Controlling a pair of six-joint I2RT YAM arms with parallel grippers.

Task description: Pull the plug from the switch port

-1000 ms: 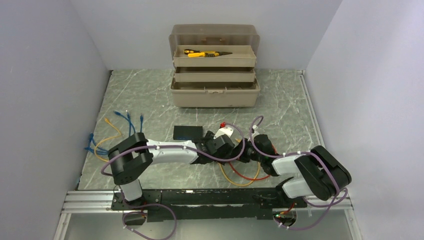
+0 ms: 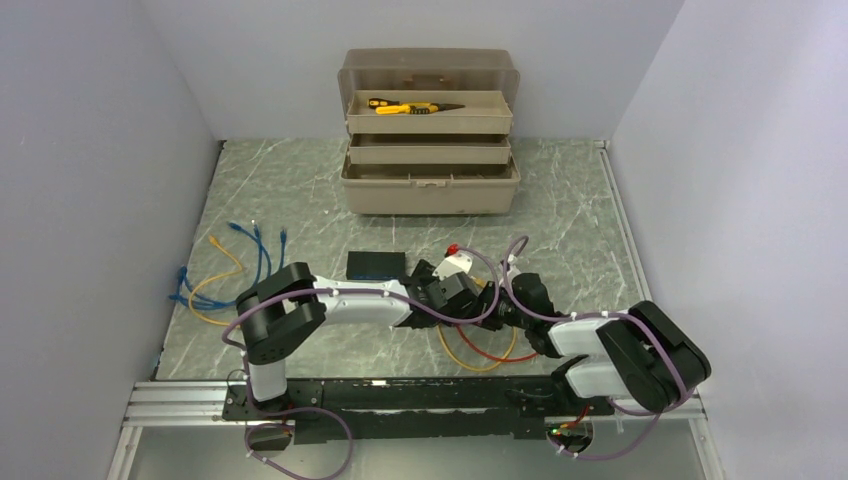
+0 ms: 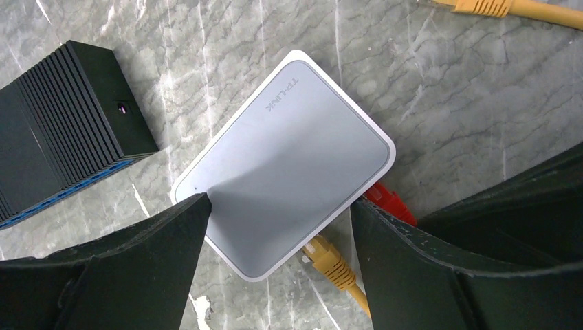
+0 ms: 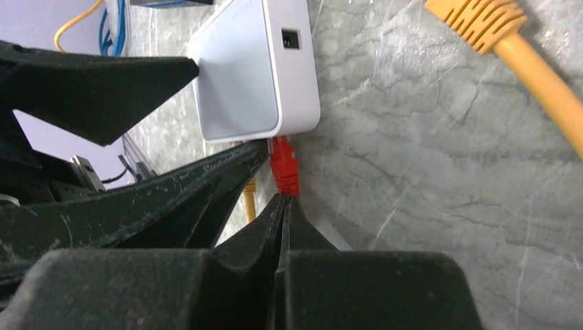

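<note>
The white TP-LINK switch (image 3: 289, 151) lies between the open fingers of my left gripper, which reach its edges. A red plug (image 4: 285, 165) sits at the switch's port side, with a yellow plug (image 3: 330, 265) beside it. My right gripper is shut at the red plug's rear end; whether anything is between its tips is hidden. In the top view both grippers meet around the switch at the centre front.
A black box (image 2: 375, 264) lies left of the switch. A loose yellow plug (image 4: 474, 20) lies nearby. An open toolbox (image 2: 430, 195) stands at the back; blue cables (image 2: 260, 250) lie at the left.
Both arms have shifted slightly to the right in the top view, the left more clearly, along with the white switch.
</note>
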